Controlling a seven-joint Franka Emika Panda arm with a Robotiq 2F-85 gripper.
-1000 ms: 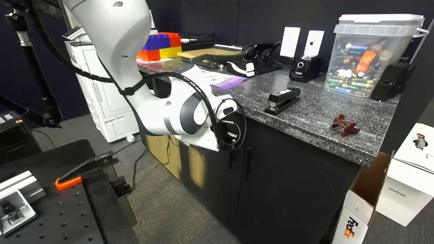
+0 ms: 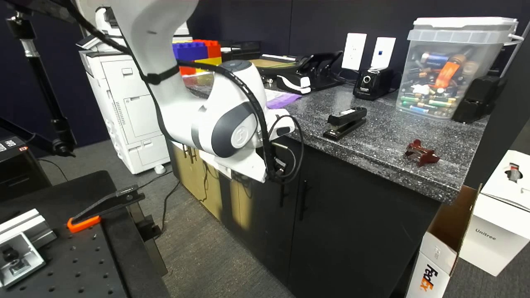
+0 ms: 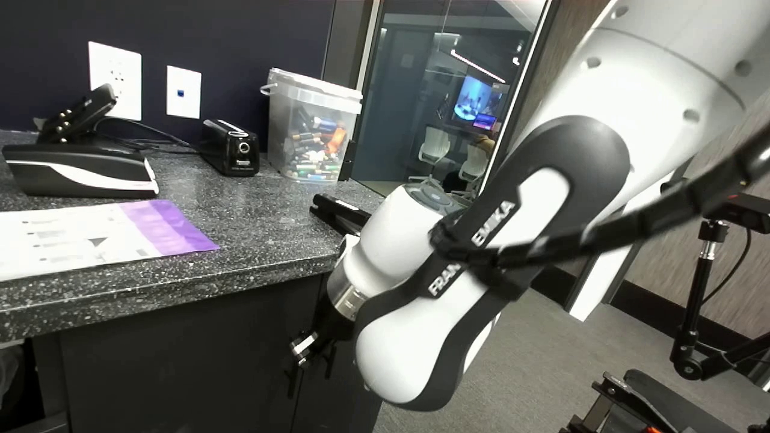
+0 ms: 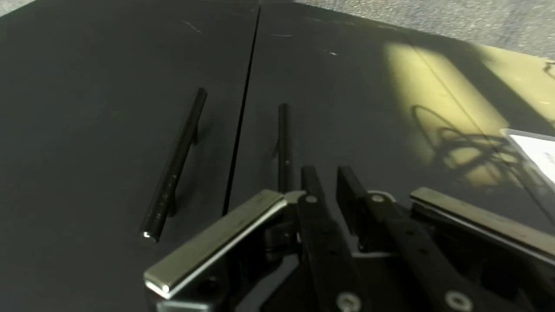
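Observation:
In the wrist view, my gripper is in front of the dark cabinet doors [image 4: 104, 104]. Its two fingers [image 4: 310, 182] stand close together with a narrow gap, and I see nothing between the tips. One black bar handle [image 4: 283, 140] is just left of the fingers, its lower end partly hidden by the gripper. Farther left, across the door seam, is a second bar handle [image 4: 174, 166], clear of the gripper. In exterior view 2 the gripper [image 3: 303, 350] hangs below the counter edge; in exterior view 1 the arm mostly hides it.
A stapler [image 2: 346, 121], a dark red part [image 2: 422, 152] and a clear bucket [image 2: 449, 69] of batteries stand on the speckled counter [image 2: 382, 144]. An open cardboard box [image 2: 447, 223] sits by the cabinet's right end. A black table [image 2: 64, 248] stands in front at left.
The arm's upper links have shifted and the elbow has swung a little to the right. The wrist end has moved only slightly. Objects on the counter stay put.

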